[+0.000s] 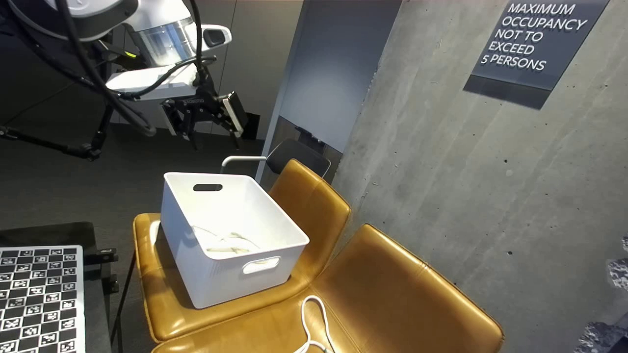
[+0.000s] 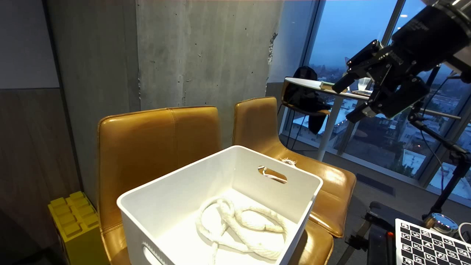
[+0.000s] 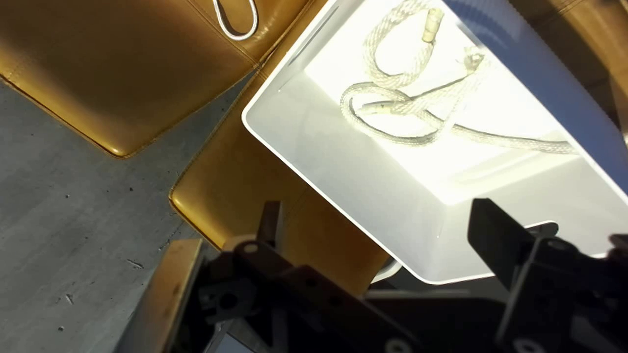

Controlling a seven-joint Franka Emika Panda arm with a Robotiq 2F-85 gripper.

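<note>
A white rectangular bin (image 1: 194, 259) with hand slots stands on a tan leather chair. Thick pale rope (image 2: 260, 249) lies loosely coiled on the floor of the bin; in the wrist view the rope (image 3: 412, 139) shows two bound ends. On the other chair's seat lies a thin white cord (image 1: 307, 320), partly cut off by the frame. My gripper (image 1: 215, 138) hangs above and behind the bin, clear of it. In exterior view 2 the gripper (image 2: 342, 102) is open, its fingers apart with nothing between them.
Two tan chairs (image 2: 161, 145) stand side by side along a concrete wall (image 1: 500, 176). A checkered calibration board (image 1: 41, 300) lies on a black stand beside them. A yellow block-shaped box (image 2: 79, 225) stands near the wall. Above the bin the space is free.
</note>
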